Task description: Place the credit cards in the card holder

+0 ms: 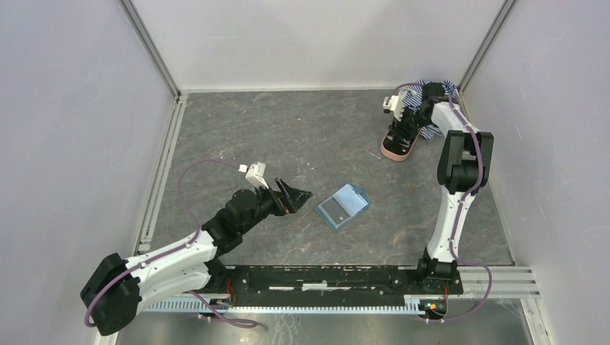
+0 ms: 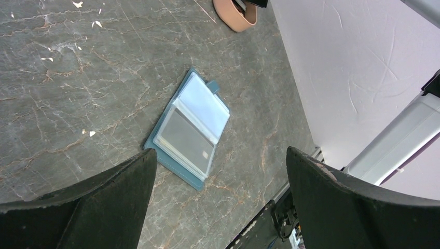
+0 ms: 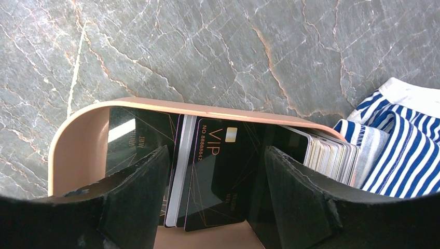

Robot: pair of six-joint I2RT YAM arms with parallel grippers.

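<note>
Black cards (image 3: 223, 171) marked VIP lie in a pinkish-tan box (image 3: 83, 155), with more standing packed as a stack (image 3: 332, 155) at its right end. My right gripper is open over the box, its fingers (image 3: 142, 181) on either side of the loose VIP cards and nothing clamped between them. The card holder (image 1: 343, 206), blue with clear sleeves, lies opened flat at the table's front middle; the left wrist view shows the holder (image 2: 189, 129) beyond my left fingers. My left gripper (image 1: 308, 197) stands open and empty, just left of it.
A blue-and-white striped cloth (image 3: 410, 135) lies against the box's far right end. White walls (image 1: 547, 144) close in the table's sides and back. The left and back table surface (image 1: 273, 129) is clear.
</note>
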